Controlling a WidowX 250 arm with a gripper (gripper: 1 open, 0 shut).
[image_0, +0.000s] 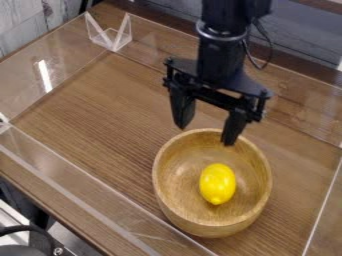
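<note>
A yellow oval object (217, 183) lies inside a shallow tan bowl (175, 202) in the lower middle of the camera view. My black gripper (207, 121) is open above the back of the bowl, its two fingers spread left and right with nothing visible held between them. The arm reaches down from the top of the view.
The wooden table (94, 125) is clear to the left of the bowl and to the right behind it. A clear plastic item (108, 35) stands at the back left.
</note>
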